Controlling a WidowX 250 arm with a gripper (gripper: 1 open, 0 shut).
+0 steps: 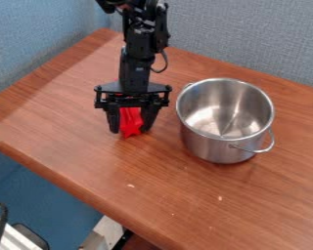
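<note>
A black gripper (130, 121) reaches down from the top of the view to the wooden table, its two fingers on either side of a red object (132, 126) that it partly hides. I cannot tell whether the fingers press on it. Just to the right stands a steel pot (227, 146) with side handles, its inside empty.
The wooden table (146, 200) is clear in front and at the left. A grey-blue wall (250, 49) rises behind it. Blue floor and some dark cables or equipment show at the lower left, beyond the table's edge.
</note>
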